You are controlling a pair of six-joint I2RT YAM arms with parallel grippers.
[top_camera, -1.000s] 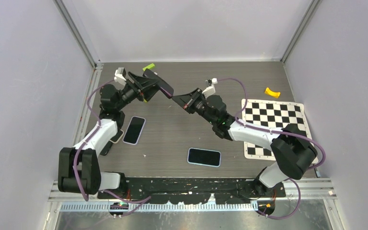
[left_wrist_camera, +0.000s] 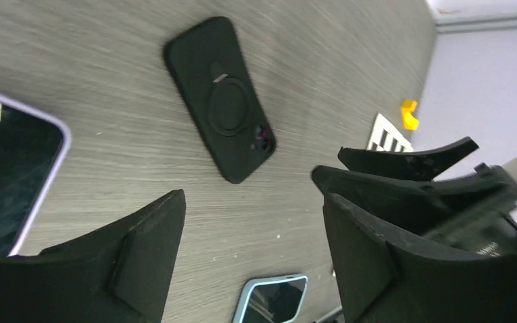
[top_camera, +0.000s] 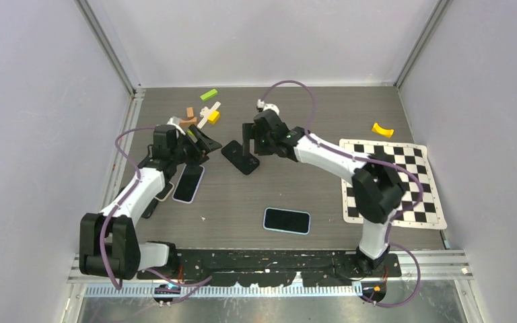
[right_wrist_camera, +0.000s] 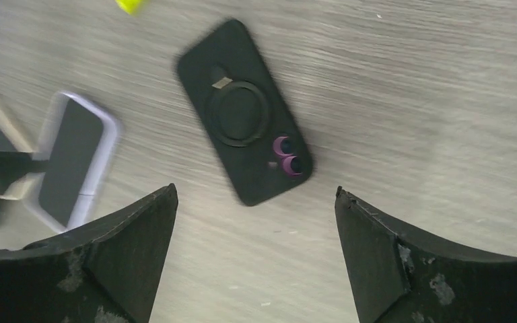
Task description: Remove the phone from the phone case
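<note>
A black phone case (top_camera: 237, 161) lies back side up on the table between my two arms. In the right wrist view the case (right_wrist_camera: 232, 81) shows a ring on its back, and pink-rimmed camera lenses (right_wrist_camera: 293, 164) at its cut-out suggest a phone inside; the screen side is hidden. My left gripper is open with bare table between its fingers, to the left of the case. From the right, my right gripper stands open over the table close by the case's camera end. Neither gripper is touching the case.
A lilac-edged phone (top_camera: 188, 184) lies left of the case, and a light-blue-edged one (top_camera: 287, 221) nearer the front. Small blocks (top_camera: 209, 95) sit at the back left. A checkerboard (top_camera: 404, 182) and a yellow piece (top_camera: 382, 130) lie on the right. The centre is clear except for the black case and the light-blue-edged phone.
One second ago the left gripper held the case up; now it lies on the table. The left gripper has drawn back left and opened. The right gripper has turned, opened and moved left.
</note>
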